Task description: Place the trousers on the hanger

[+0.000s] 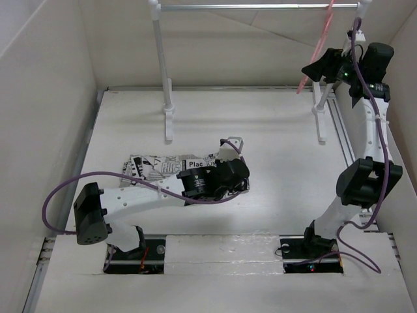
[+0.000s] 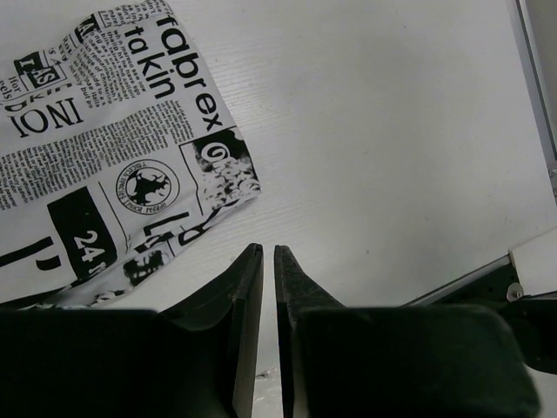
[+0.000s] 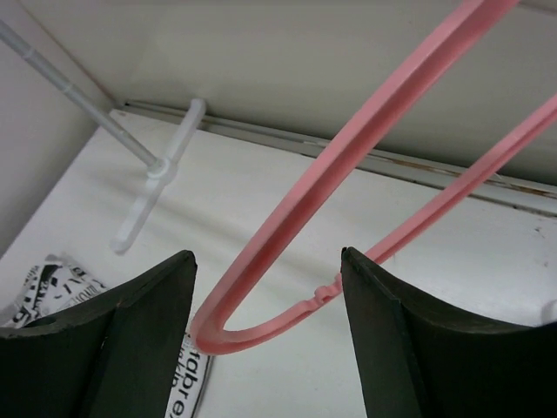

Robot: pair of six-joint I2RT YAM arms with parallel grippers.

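Observation:
The trousers, white with black newsprint pattern (image 1: 153, 167), lie flat on the table, partly hidden under my left arm in the top view. Their printed end (image 2: 148, 131) fills the upper left of the left wrist view. Just off the cloth's edge is my left gripper, its fingertips a narrow gap apart with nothing between them. A pink hanger (image 1: 316, 55) hangs from the rail at the right. My right gripper is open at the hanger's lower end (image 3: 252, 270), which shows between its fingers without being clamped.
The metal rail (image 1: 254, 7) spans the back on white posts (image 1: 161, 59) with feet on the table. Bare table (image 1: 287, 169) lies right of the trousers. Side walls stand close to both arms.

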